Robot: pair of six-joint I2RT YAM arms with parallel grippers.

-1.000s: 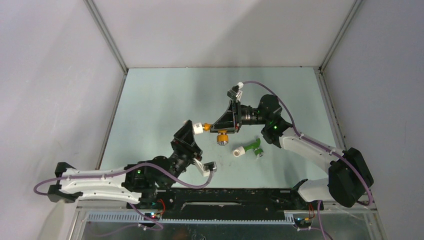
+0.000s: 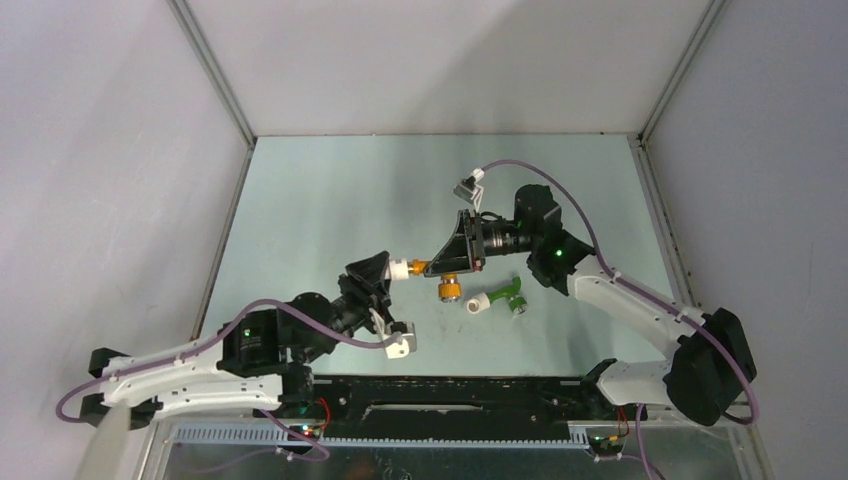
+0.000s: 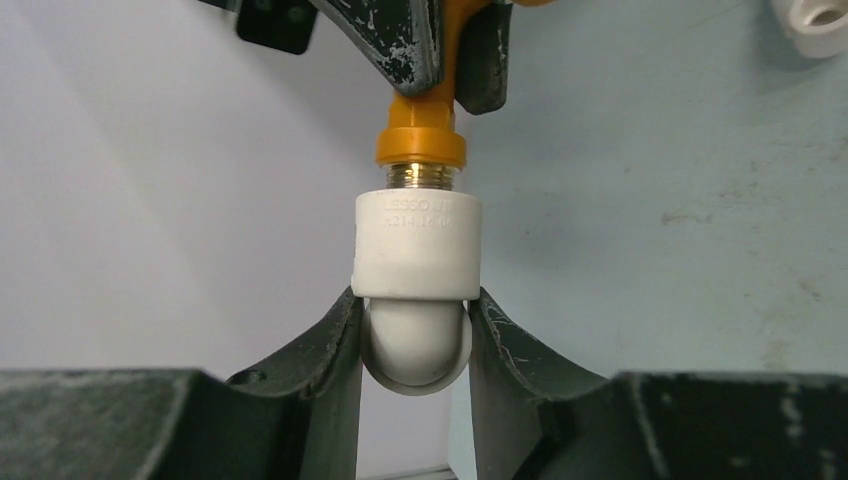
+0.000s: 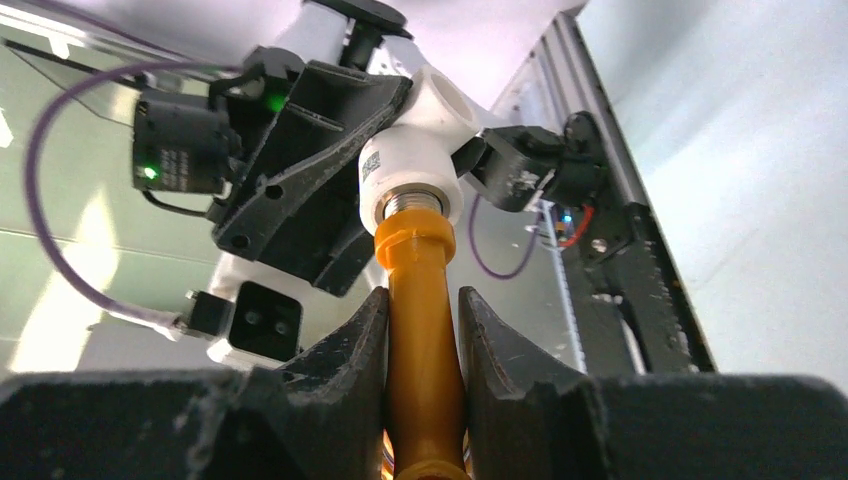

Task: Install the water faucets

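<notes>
A white pipe fitting [image 3: 416, 245] meets the threaded end of an orange faucet [image 4: 420, 350], some brass thread still showing between them. My left gripper has its fingers round the white fitting; whether they grip it tightly is hard to tell. My right gripper is shut on the orange faucet's body, holding it level from the right in the top view, with the faucet's orange knob [image 2: 449, 290] hanging toward the front. The two grippers face each other near the middle of the workspace.
A green faucet with a white fitting [image 2: 505, 295] lies on the pale table [image 2: 330, 190] right of the grippers. The back and left of the table are clear. Walls enclose the sides and back, and a black rail runs along the front edge.
The left wrist has turned and shifted somewhat, its lower housing moving left. The joined fitting and faucet, with the right gripper, have moved slightly toward the front.
</notes>
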